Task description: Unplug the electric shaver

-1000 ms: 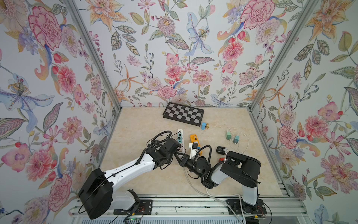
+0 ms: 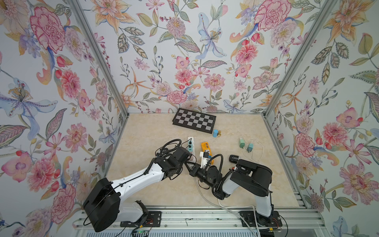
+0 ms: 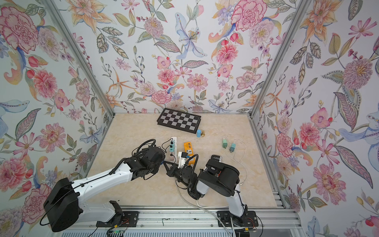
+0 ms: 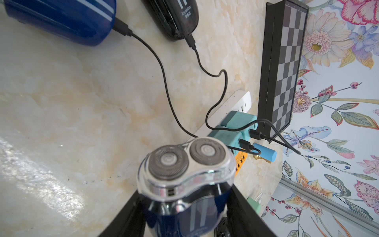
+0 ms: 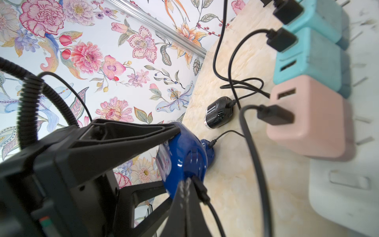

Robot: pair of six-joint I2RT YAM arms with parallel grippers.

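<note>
A dark blue shaver point(image 4: 185, 209) with two round silver heads is clasped by my left gripper, a finger on each side. From the right wrist view, the same shaver point(image 5: 182, 158) hangs above the table with a black plug point(image 5: 200, 188) at its base. That plug appears seated in the shaver, its cable running down. My right gripper is shut, its fingertips beside the plug; nothing clearly shows between them. A pink charger point(image 5: 308, 118) with a black plug in it stands on the white power strip point(image 5: 339, 189).
Teal chargers point(image 5: 311, 57) with black plugs stand beside the pink one. Another blue device point(image 4: 65, 17) and a black one point(image 4: 173, 15) lie cabled on the table. Loose cables cross near the grippers. A checkered board point(image 2: 194, 120) lies at the back; the table's left side is clear.
The right arm's elbow has shifted slightly to the left, with its gripper staying near the same spot. The left arm shows no visible movement.
</note>
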